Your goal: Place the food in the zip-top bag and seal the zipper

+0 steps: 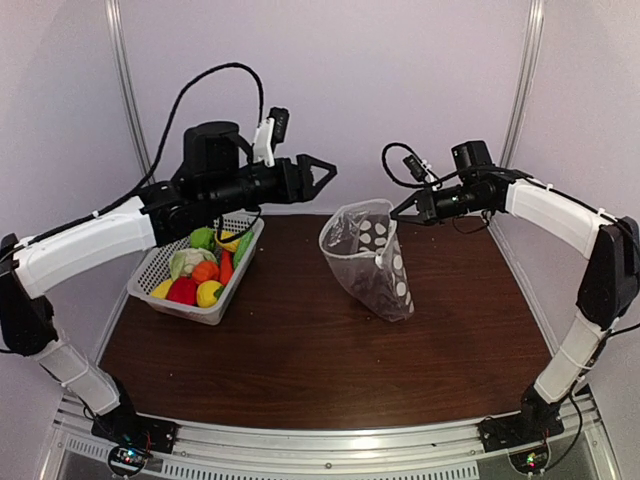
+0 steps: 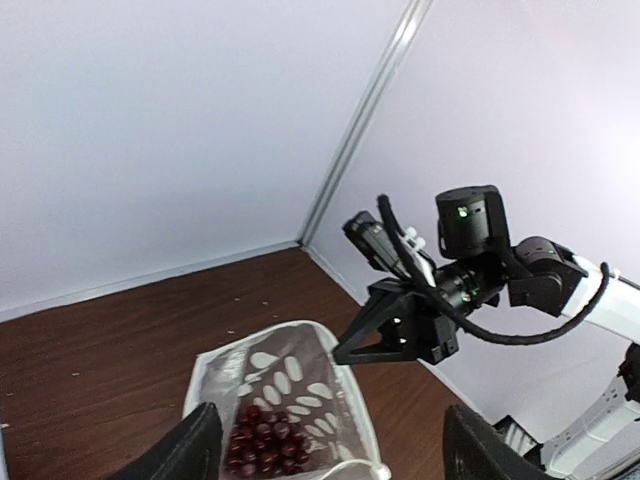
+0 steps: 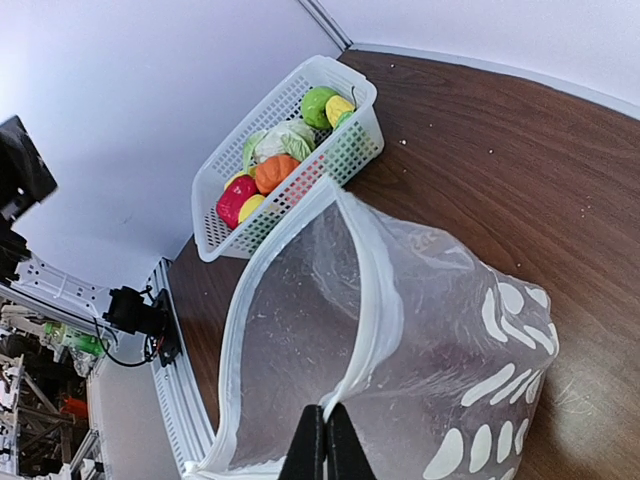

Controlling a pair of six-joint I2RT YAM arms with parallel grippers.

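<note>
The clear zip top bag (image 1: 360, 262) hangs upright with its mouth open, its white-edged rim pinched on the right side by my right gripper (image 1: 396, 214). In the right wrist view, the shut fingertips of my right gripper meet on the bag's white zipper edge (image 3: 375, 320). Dark red grapes (image 2: 266, 442) show inside the bag in the left wrist view. My left gripper (image 1: 328, 175) is open and empty, raised up and left of the bag's mouth.
A white basket (image 1: 212, 312) at the left holds several toy foods, among them a cabbage (image 3: 283, 142) and an orange pumpkin (image 3: 277, 173). The dark wooden table (image 1: 290, 370) is bare in front of the bag and basket.
</note>
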